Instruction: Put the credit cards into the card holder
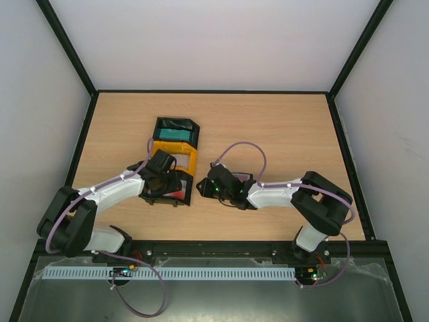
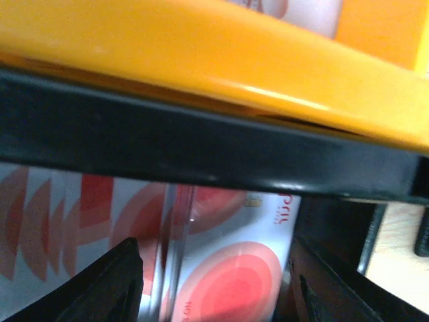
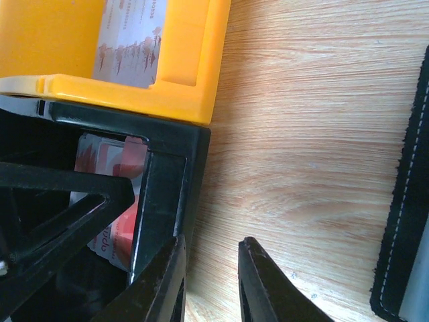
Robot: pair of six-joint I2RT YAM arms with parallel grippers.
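Note:
My left gripper (image 1: 167,184) is down in the lowest black compartment (image 3: 164,201) of the stacked trays, open, its fingers at either side of a red-and-white card (image 2: 228,268) that leans beside more cards (image 2: 80,228). My right gripper hangs just right of that compartment over bare wood; its two fingertips look apart, and I see nothing between them. A dark flat object with stitched edge (image 3: 395,241), likely the card holder, lies under the right arm, mostly hidden in the top view.
A yellow tray (image 3: 194,100) holding pale cards sits behind the black one, and a black tray with a teal item (image 1: 174,134) behind that. The wooden table (image 1: 281,127) is clear at the back right and left.

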